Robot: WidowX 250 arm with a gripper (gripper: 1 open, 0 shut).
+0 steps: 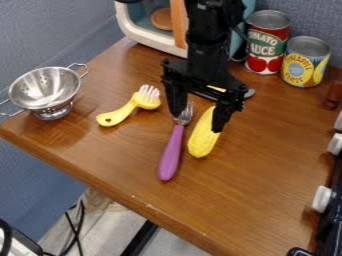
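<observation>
My black gripper (pixel 201 106) hangs over the middle of the wooden table, above a purple-handled fork (pixel 171 151) and a yellow corn cob (pixel 203 140). The fork lies lengthwise with its metal head under the gripper. The corn lies to its right, its upper end near or behind the gripper. I cannot tell from this view whether anything is between the fingers or whether they touch either thing. A yellow brush (pixel 119 114) with white bristles lies to the left.
A steel colander (pixel 47 93) sits at the left edge. A red can (pixel 267 45), a yellow-labelled can (pixel 305 63) and a toy oven (pixel 147 20) stand at the back. White-knobbed black equipment (pixel 329 200) lines the right edge. The front of the table is clear.
</observation>
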